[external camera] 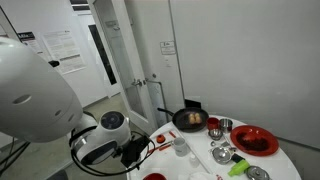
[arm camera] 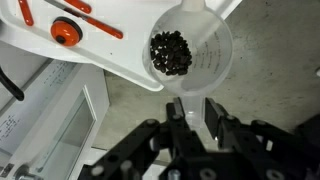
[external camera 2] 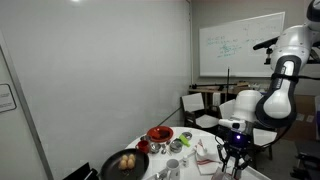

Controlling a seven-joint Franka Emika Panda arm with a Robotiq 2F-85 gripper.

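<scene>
In the wrist view, a clear measuring cup (arm camera: 212, 52) with dark bean-like pieces (arm camera: 170, 53) inside is held by its handle (arm camera: 193, 108). My gripper is shut on that handle. The cup appears above the edge of the white table (arm camera: 128, 50), with grey floor beneath part of it. In exterior view 1 the gripper (external camera: 134, 156) is at the table's left side, where the cup is hard to make out. From exterior view 2 the gripper (external camera 2: 236, 158) shows over the near table end.
A red bowl (external camera: 154, 177) is close to the gripper. Farther off are a white cup (external camera: 181, 147), a dark pan (external camera: 189, 120), a red plate (external camera: 256, 140) and several metal pots. An orange-red round object (arm camera: 66, 31) lies near the table edge.
</scene>
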